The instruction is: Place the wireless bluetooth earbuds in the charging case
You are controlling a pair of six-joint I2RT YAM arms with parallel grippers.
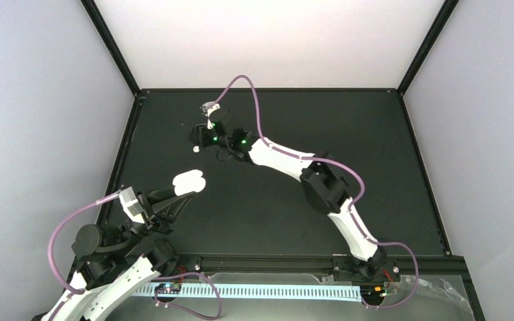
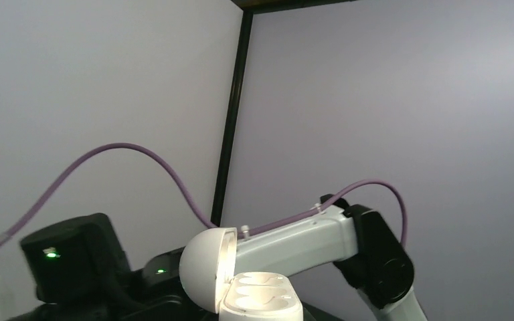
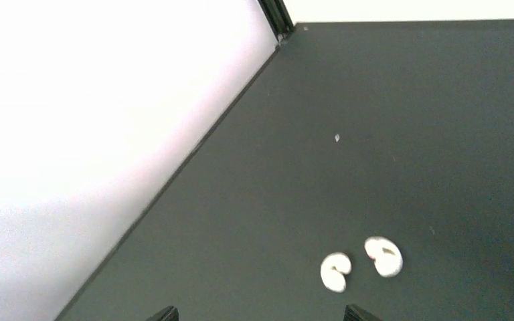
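A white charging case (image 1: 189, 182), lid raised, is held by my left gripper (image 1: 186, 194) over the left of the table. In the left wrist view the case (image 2: 261, 301) shows its bud slots empty; the fingers are out of sight there. Two white earbuds lie on the black table, a nearer one (image 3: 335, 272) and another (image 3: 384, 257) close beside it in the right wrist view. My right gripper (image 1: 195, 138) is above them, its fingertips (image 3: 165, 314) parted with nothing between. From the top, one earbud (image 1: 196, 149) shows and the other is hidden under the gripper.
The right arm (image 1: 281, 156) reaches across the middle of the black table (image 1: 348, 127). Pale walls (image 1: 47, 107) close in the left side near both grippers. Open table lies at the back right and front middle.
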